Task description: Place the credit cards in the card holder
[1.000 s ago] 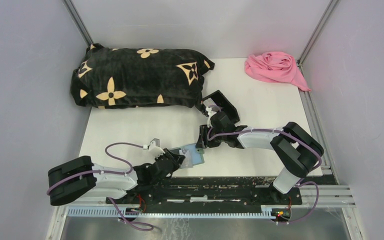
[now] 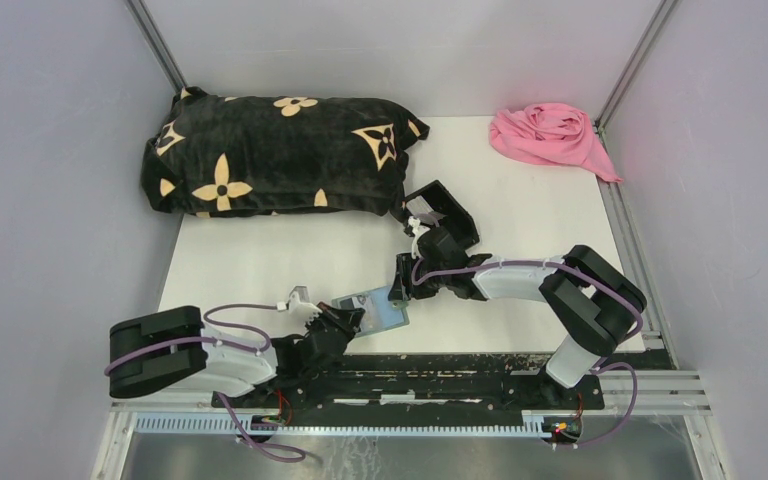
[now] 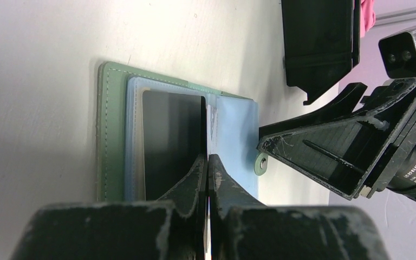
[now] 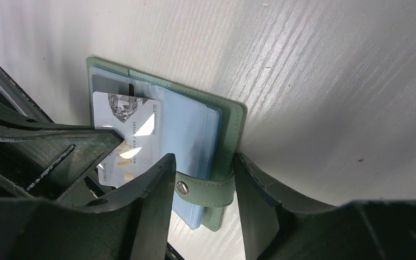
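Note:
The card holder (image 2: 385, 308), green outside with light blue sleeves, lies on the table; in the right wrist view its sleeves (image 4: 187, 135) and snap strap (image 4: 206, 189) show. A silver card (image 4: 130, 132) with a diamond picture is held on edge in my left gripper (image 2: 350, 320), at the holder's left part. In the left wrist view my left gripper is shut on the thin edge of a card, which stands at the holder's dark inner face. My right gripper is part open, its fingertips either side of the strap at the holder's right end.
A black open box (image 2: 450, 210) stands behind my right gripper. A dark patterned cushion (image 2: 270, 150) fills the back left, and pink cloth (image 2: 550, 135) lies at the back right. The middle left of the table is clear.
My left gripper and its arm have shifted slightly, with the card at the holder's left part moving along. The right gripper has moved very slightly toward the front.

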